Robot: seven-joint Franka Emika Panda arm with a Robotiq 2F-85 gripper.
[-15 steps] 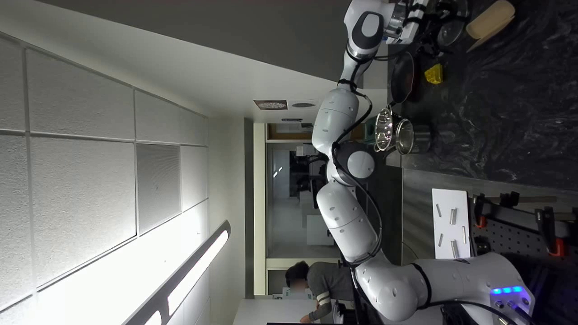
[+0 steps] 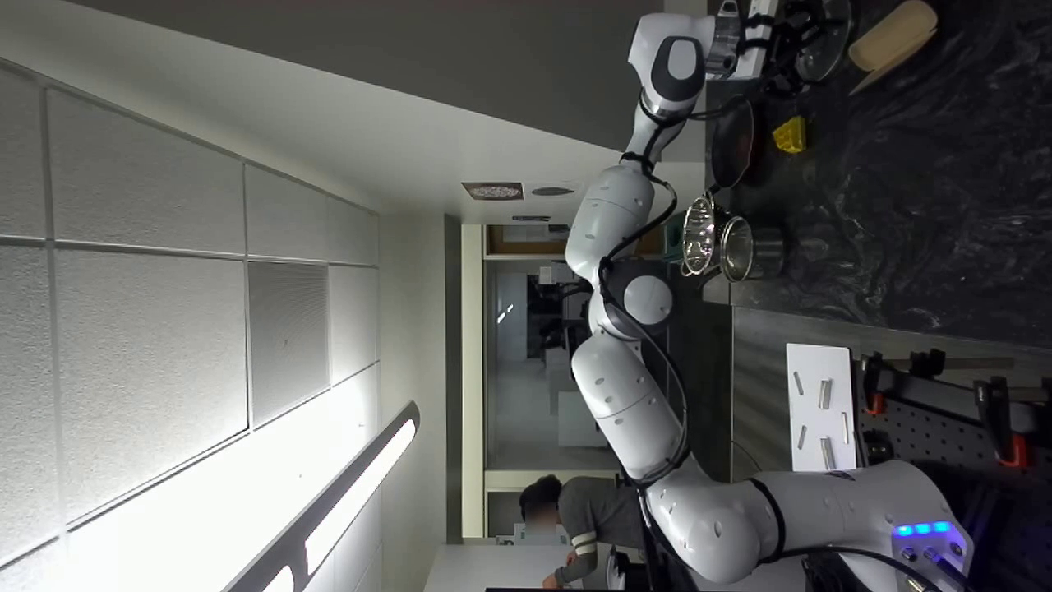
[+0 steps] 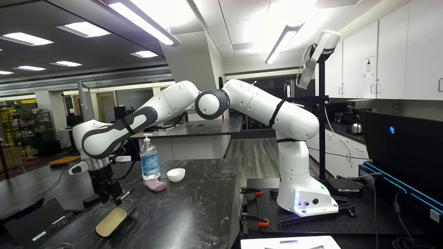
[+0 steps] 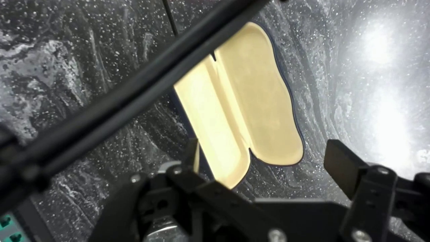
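An open case (image 4: 258, 96) with a tan lining and dark outer shell lies on the dark marbled counter, its two halves spread apart. It appears too in exterior view 1 as a tan shape (image 2: 894, 38) and in exterior view 2 as a tan tray-like case (image 3: 111, 222). My gripper hangs above the counter by the case's near end, fingers wide apart. Nothing is held between its fingers. In exterior view 2 the gripper (image 3: 111, 195) points down just behind the case; a black cable crosses part of the case in the wrist view.
Near the arm's reach stand a pump bottle (image 3: 150, 159), a pink cloth (image 3: 155, 185) and a white bowl (image 3: 176, 174). A yellow sponge (image 2: 790, 135), a dark pan (image 2: 732, 143) and metal pots (image 2: 737, 248) also occupy the counter. Bare counter surrounds the case's right side.
My hand has shifted slightly toward the counter and turned a little, with small bends along the arm. The case and the cookware have not moved.
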